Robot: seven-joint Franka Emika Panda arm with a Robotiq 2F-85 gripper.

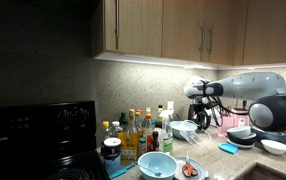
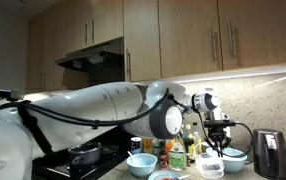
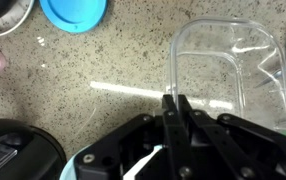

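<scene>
A clear plastic container [image 3: 228, 70] hangs from my gripper, which is shut on its near left rim in the wrist view. In exterior view 1 the container [image 1: 199, 144] is a faint see-through shape over the counter, with the gripper [image 1: 200, 124] above it at the end of the arm. Exterior view 2 shows the pale container [image 2: 209, 164] below the wrist. It looks tilted, and whether it touches the counter I cannot tell.
A pale bowl [image 1: 183, 127] stands close behind. Nearer are a light blue bowl [image 1: 158, 166] and a dish with utensils [image 1: 192, 170]. Bottles [image 1: 148, 133] crowd the left. A blue lid [image 1: 228, 148] and stacked bowls [image 1: 239, 133] lie right. A dark appliance [image 2: 272, 153] stands by the wall.
</scene>
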